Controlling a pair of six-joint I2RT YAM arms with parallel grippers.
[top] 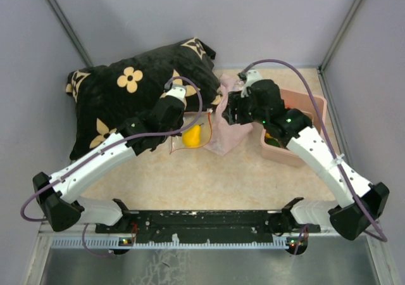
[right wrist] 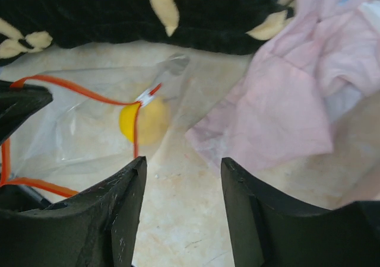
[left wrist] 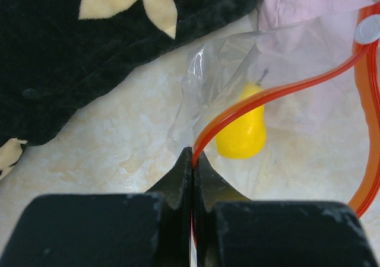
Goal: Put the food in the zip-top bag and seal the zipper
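Note:
A clear bag with an orange-red zip rim [top: 186, 148] hangs open near the middle of the table. Inside it lies a yellow pear-shaped food piece [top: 192, 135], seen through the film in the left wrist view as well. My left gripper is shut on the bag's rim, the orange strip [left wrist: 237, 110] pinched between its fingertips. The white slider [right wrist: 144, 97] sits on the rim in the right wrist view. Apart from the bag, to its right, my right gripper stands open with nothing between its fingers.
A pink cloth [top: 229, 132] lies right of the bag, below my right gripper. Behind the bag rests a dark flowered cushion [top: 142, 76]. A pink bin [top: 285, 154] with food in it stands at the right. Bare table lies in front.

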